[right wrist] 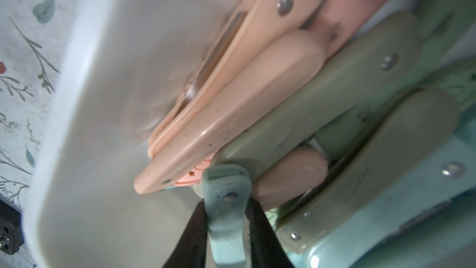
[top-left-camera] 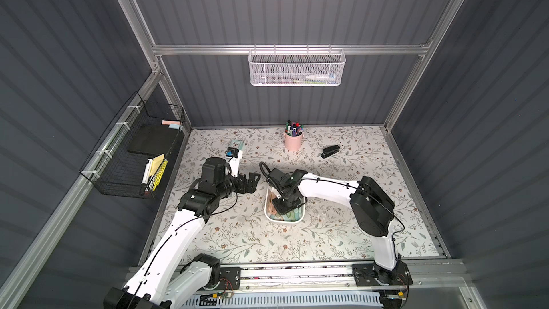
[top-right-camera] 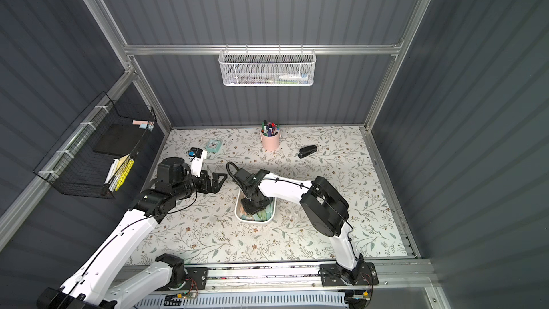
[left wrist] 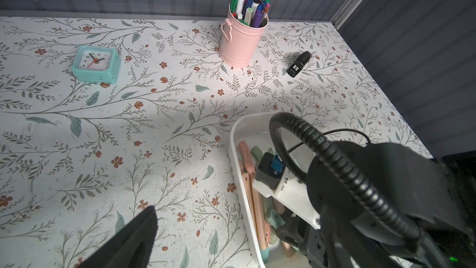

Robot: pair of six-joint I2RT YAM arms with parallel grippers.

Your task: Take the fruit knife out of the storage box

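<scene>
The white storage box holds pink, olive and teal handled pieces, packed closely. My right gripper is down inside it, its dark fingers on either side of a light teal handle; whether they grip it firmly is hard to tell. Which piece is the fruit knife I cannot tell for sure. My left gripper stands open above the table, just left of the box, with nothing between its fingers.
A pink pen cup, a teal clock and a black stapler stand toward the back. A black wire basket hangs on the left wall, a white one on the back wall. The table left of the box is clear.
</scene>
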